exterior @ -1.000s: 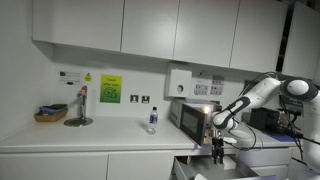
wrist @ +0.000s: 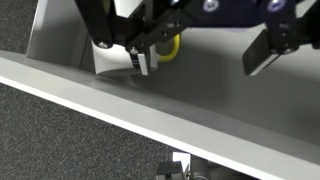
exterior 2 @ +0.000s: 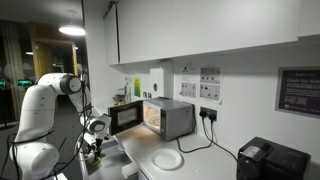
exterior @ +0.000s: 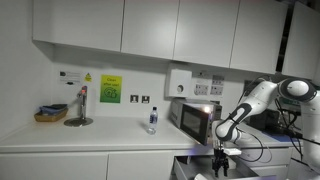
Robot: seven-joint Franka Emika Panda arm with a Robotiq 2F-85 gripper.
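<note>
In the wrist view my gripper is open, its dark fingers wide apart. Below it lies a grey drawer, its pale front rim crossing the picture at a slant. Toward the left finger are a whitish item and part of a yellow rounded thing, both inside the drawer and partly covered by the gripper. No object shows held between the fingers. Exterior view 1 has the gripper pointing down over the pulled-out drawer, in front of the counter.
A microwave stands on the counter with its door open. Nearby lies a white plate, with a black appliance farther right. A bottle stands left of the microwave; the counter beyond is largely clear.
My gripper has come down lower toward the drawer over the last second, and the arm has shifted with it. The counter items have stayed put.
</note>
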